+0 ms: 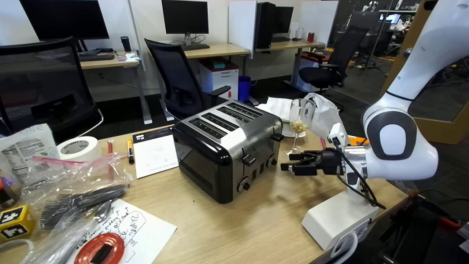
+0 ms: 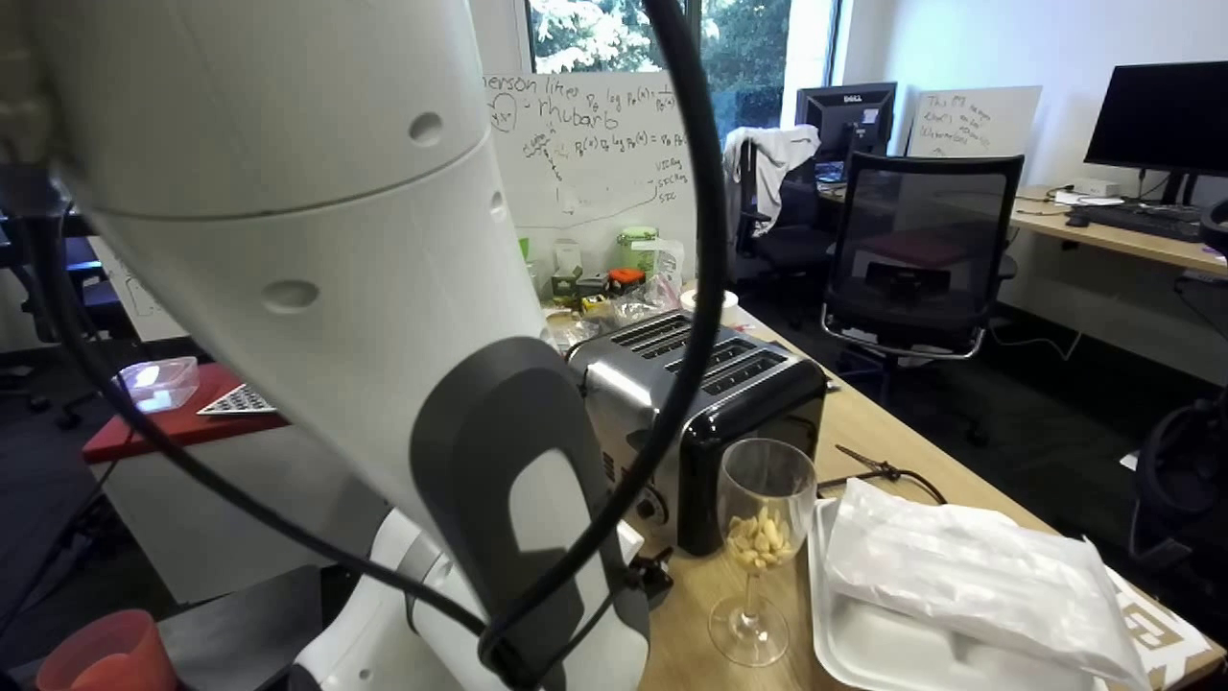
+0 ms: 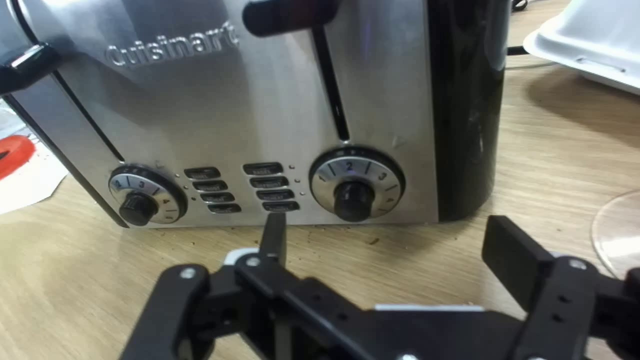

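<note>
A steel and black four-slot toaster [image 1: 228,140] stands on the wooden table. Facing it, a short gap from its front panel, is my gripper [image 1: 288,162]. The wrist view shows my gripper open, its black fingers spread wide with nothing between them. Ahead of the fingers are the toaster's right dial [image 3: 354,201], its left dial [image 3: 141,207], several small buttons [image 3: 274,183] and a black lever [image 3: 291,15]. In exterior view 2 the arm largely hides the gripper.
Close by the gripper stands a wine glass [image 2: 760,518] holding pale pieces. Past it lies a white tray [image 2: 829,622] with a plastic bag [image 2: 979,564]. Bags, tape [image 1: 79,149] and a brush [image 1: 79,202] clutter the left side. The front middle of the table is bare.
</note>
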